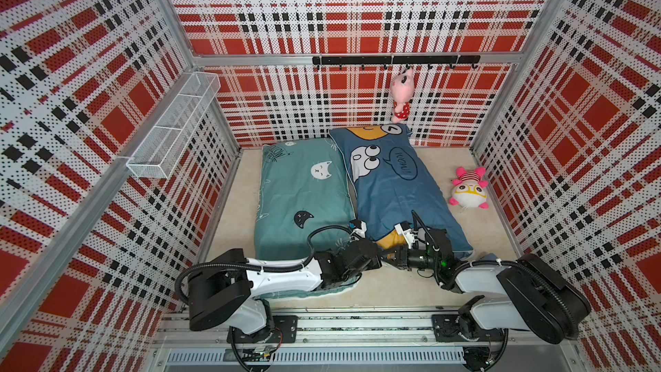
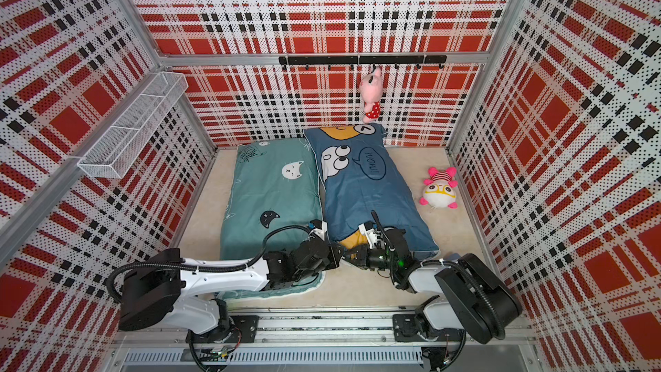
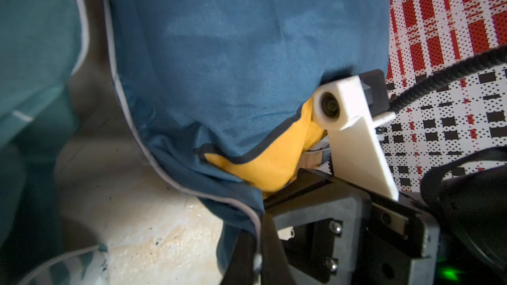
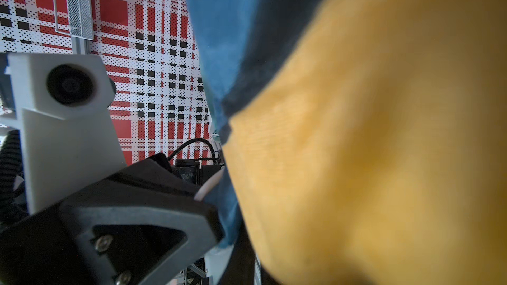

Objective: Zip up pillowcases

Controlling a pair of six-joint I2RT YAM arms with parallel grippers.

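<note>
Two pillowcases lie on the floor: a teal one with cat faces at left, a blue cartoon one at right. In the left wrist view my left gripper is shut on the lower edge of the blue pillowcase, at its pale piping. My right gripper sits close beside it at the yellow-patched near end; in the right wrist view yellow cloth fills much of the frame and hides what lies between its fingers, though it looks shut. No zipper is clearly visible.
A striped plush toy lies right of the blue pillowcase. A pink toy hangs from the back rail. A white wire basket is on the left wall. Bare floor shows along the sides.
</note>
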